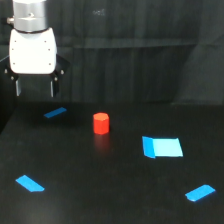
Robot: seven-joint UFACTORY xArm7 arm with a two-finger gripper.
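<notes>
The white robot arm's gripper (35, 82) hangs at the upper left in the camera view, high above the table, its dark fingers pointing down and spread apart with nothing visible between them. A small red block (101, 123) stands on the black table at the centre, right of and below the gripper. A light blue square (168, 147) with a darker blue edge lies flat to the right of the block.
Blue tape strips (30, 183) lie on the table at the front left, front right and back left. A dark curtain (140, 60) closes off the back. Much of the table (110, 190) is bare.
</notes>
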